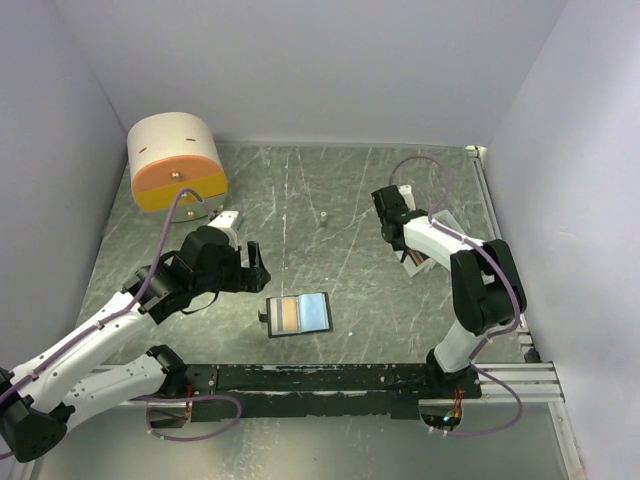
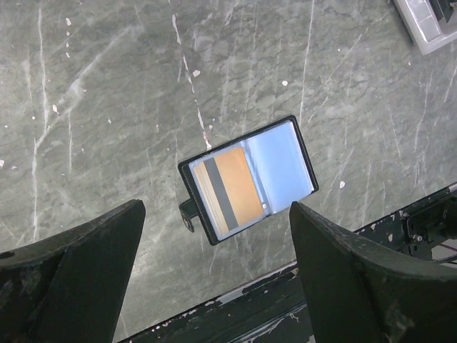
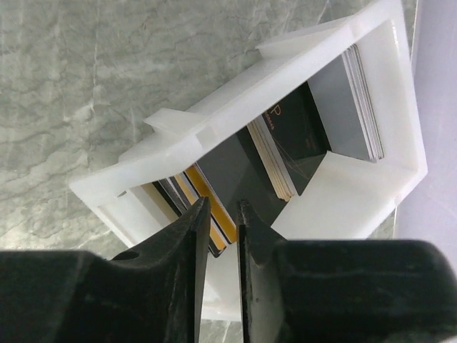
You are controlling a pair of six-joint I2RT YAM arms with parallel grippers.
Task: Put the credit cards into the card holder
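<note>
The card holder, an open wallet with tan card and blue sleeve, lies at the front middle of the table, also seen in the top view. My left gripper stands open above and left of it. At the right, a white tray holds stacks of cards, dark, grey and striped yellow. My right gripper is over the tray at the yellow-edged cards; its fingertips are slightly apart, and whether anything sits between them is unclear.
A cream and orange drawer box stands at the back left. The middle of the table is clear apart from a small object. Walls border the back and sides.
</note>
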